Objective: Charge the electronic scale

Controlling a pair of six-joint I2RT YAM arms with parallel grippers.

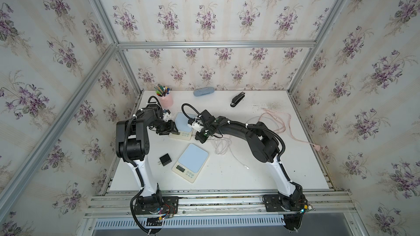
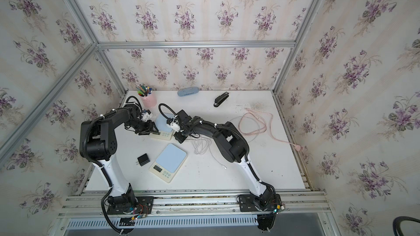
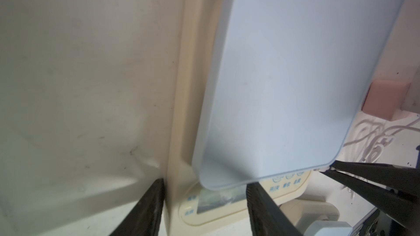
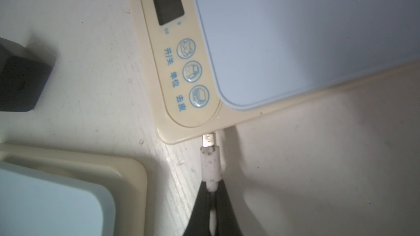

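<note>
The far electronic scale (image 1: 182,122) has a blue plate, a cream body and a button panel (image 4: 188,74). My right gripper is shut on the white cable plug (image 4: 210,163), just off the scale's side. The plug's metal tip (image 4: 209,139) meets the scale's edge beside the buttons, with part of the metal showing; how far it reaches in is hidden. My left gripper stands partly open at the scale's display corner. One finger (image 3: 151,207) is against the outer side, the other over the panel near the display (image 3: 214,198).
A second scale (image 1: 191,161) lies nearer the front, with a black charger block (image 1: 165,159) to its left. Coiled white cable (image 1: 221,145) lies to the right. A pen cup (image 1: 165,101), blue case (image 1: 203,91) and stapler (image 1: 237,99) stand at the back.
</note>
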